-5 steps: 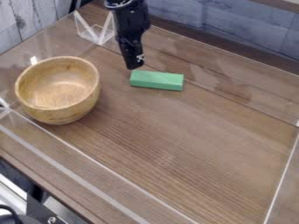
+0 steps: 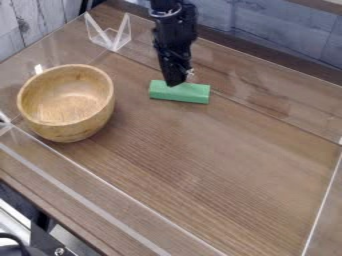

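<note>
My gripper (image 2: 175, 78) is shut, its tip just above the back edge of a green rectangular block (image 2: 181, 94) lying flat near the upper middle of the wooden table (image 2: 234, 165). I cannot tell whether the tip touches the block. Nothing shows held in it.
A large light wooden bowl (image 2: 67, 100) takes up the left side. A small clear plastic stand (image 2: 110, 32) is at the back left. The right and front of the table are clear.
My gripper has moved right and down from behind the block to its back edge. The block shows little or no movement.
</note>
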